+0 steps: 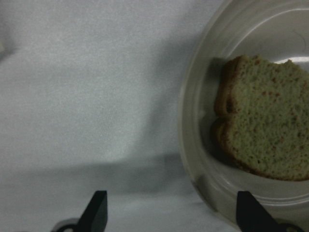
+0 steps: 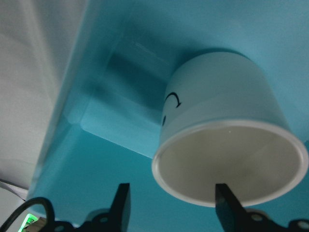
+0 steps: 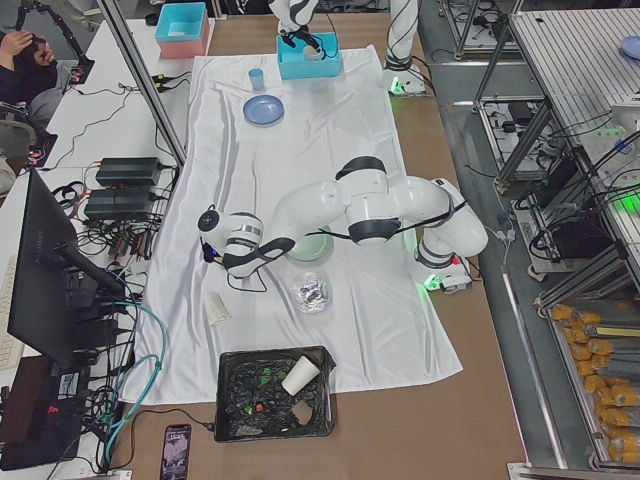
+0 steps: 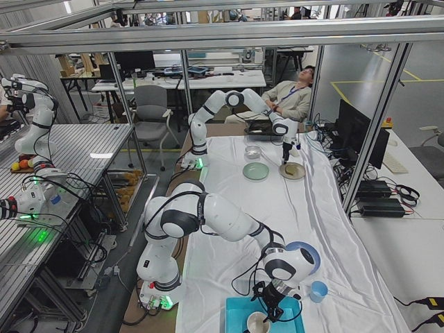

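A slice of bread (image 1: 263, 121) lies on a round plate (image 1: 190, 145) in the left wrist view. My left gripper stands open astride that plate's rim, the rim between its fingers. In the right wrist view a white cup (image 2: 212, 87) with a drawn face stands upright in a blue bin (image 2: 116, 145). My right gripper is open at the cup's rim, part of the rim visible between its fingers.
A blue plate (image 3: 263, 110), a blue cup (image 3: 256, 78), a green plate (image 4: 255, 171) and a clear bowl (image 3: 310, 291) stand on the white cloth. A black tray (image 3: 228, 400) of items sits at one end. The cloth's middle is mostly clear.
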